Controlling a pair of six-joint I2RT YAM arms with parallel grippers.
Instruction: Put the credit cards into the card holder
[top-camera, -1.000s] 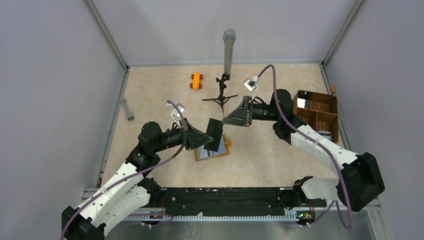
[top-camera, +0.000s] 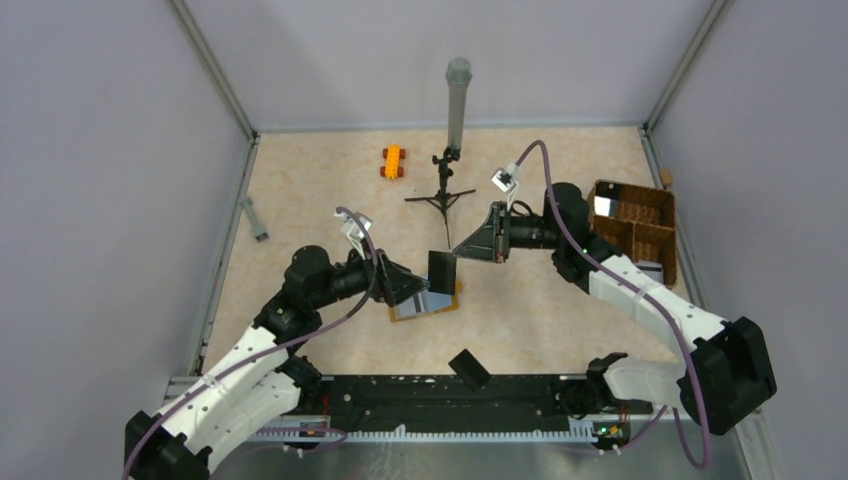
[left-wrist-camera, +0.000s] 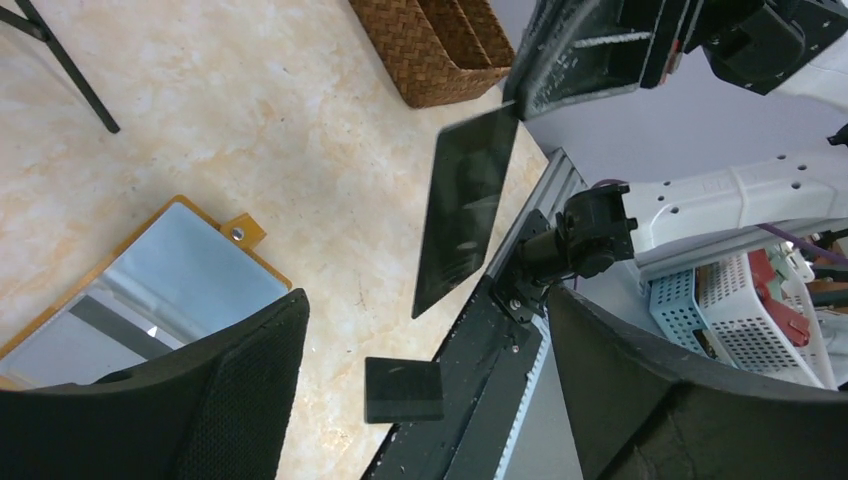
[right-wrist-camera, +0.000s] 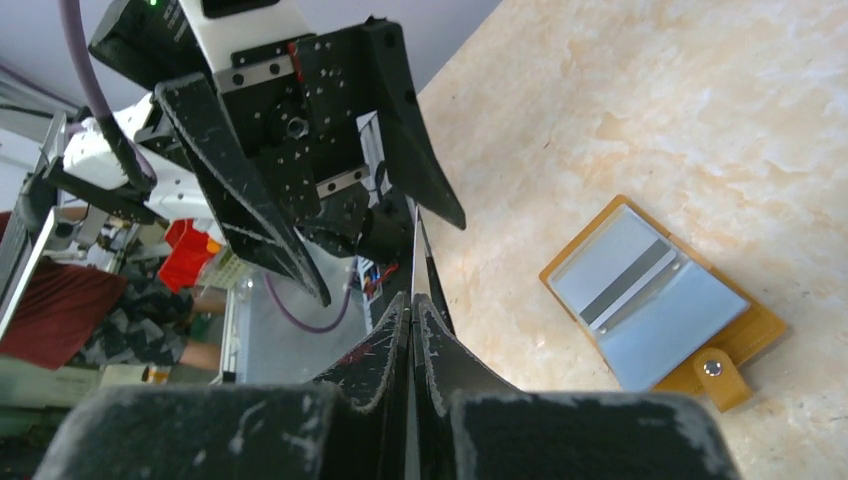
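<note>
A black card (top-camera: 442, 272) hangs upright from the tips of my right gripper (top-camera: 455, 252), which is shut on it; in the right wrist view it shows as a thin edge. My left gripper (top-camera: 412, 285) stands open with nothing between its fingers, just left of that card. Below them the card holder (left-wrist-camera: 170, 290), tan with pale blue and grey, lies on the table. A second black card (top-camera: 470, 368) lies at the table's front edge, also seen below the hanging card in the left wrist view (left-wrist-camera: 403, 390).
A woven basket (top-camera: 655, 208) stands at the right, a black tripod (top-camera: 443, 195) behind the holder, an orange toy car (top-camera: 393, 162) at the back. The table right of the holder is mostly clear.
The hanging card has swung more upright and moved right, away from my left gripper, with my right gripper slightly lower. The card at the front edge was not there a second ago.
</note>
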